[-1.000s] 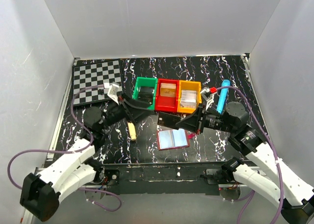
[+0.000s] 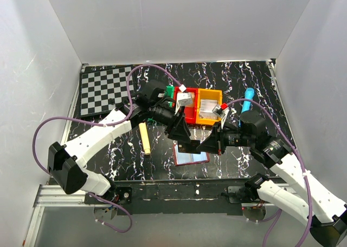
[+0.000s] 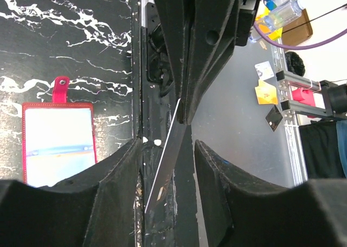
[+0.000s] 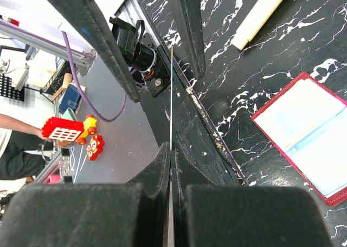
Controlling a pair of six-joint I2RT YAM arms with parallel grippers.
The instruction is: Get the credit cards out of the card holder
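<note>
A thin dark credit card is pinched by my right gripper, which is shut on it; edge-on, it shows as a narrow line in the right wrist view. My left gripper stands open, its two fingers on either side of the card's free end without visible contact. From above, the card point(image 2: 188, 147) hangs between both grippers, over the red-edged card holder point(image 2: 191, 158). That holder lies open on the table, pale pages up, with a red strap point(image 3: 60, 89) at one side.
Behind the arms stand a red bin point(image 2: 190, 116) and an orange bin point(image 2: 207, 121) with cards inside; a green bin is mostly hidden by my left arm. A chequered board point(image 2: 107, 90), a cream tube point(image 2: 144, 138) and a blue bottle point(image 2: 247, 99) also lie on the table.
My left gripper has swung from the left, over the bins, and down to the card. My right gripper has brought the card slightly towards the table's front, and it still holds it.
</note>
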